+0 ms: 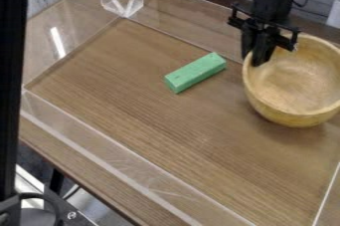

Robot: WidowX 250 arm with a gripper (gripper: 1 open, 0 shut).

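My black gripper reaches down from the top right onto the left rim of a large tan bowl, shut on that rim. The bowl sits at the right side of the wooden table and is tilted slightly. A green block lies just left of the bowl, apart from it.
A small clear plastic piece stands at the back left near transparent edging along the table's left side. Dark cables and equipment lie at the bottom left. The front of the table is clear.
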